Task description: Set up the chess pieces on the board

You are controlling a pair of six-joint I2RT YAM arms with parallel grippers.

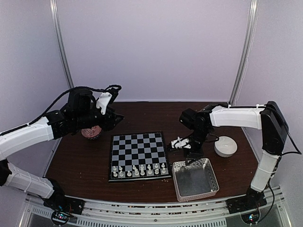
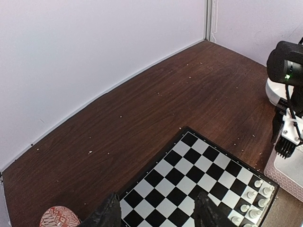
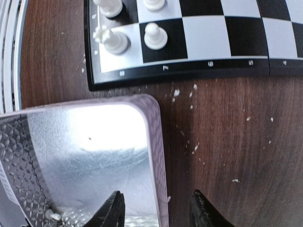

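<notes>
The checkered board (image 1: 138, 149) lies mid-table, with white pieces (image 1: 142, 171) standing along its two near rows. A white piece with a crown-like top stands at the board's corner beside the metal tray (image 1: 195, 182); a small white piece (image 3: 52, 215) lies in that tray. My left gripper hangs open, left of and above the board, nothing between its fingers. My right gripper is open and empty over the tray's back wall, its fingertips either side of that wall in the right wrist view.
A white bowl (image 1: 225, 146) sits behind the tray at the right. A red patterned round object (image 2: 59, 217) is at the left of the board, partly under the left arm in the top view. The table behind the board is clear.
</notes>
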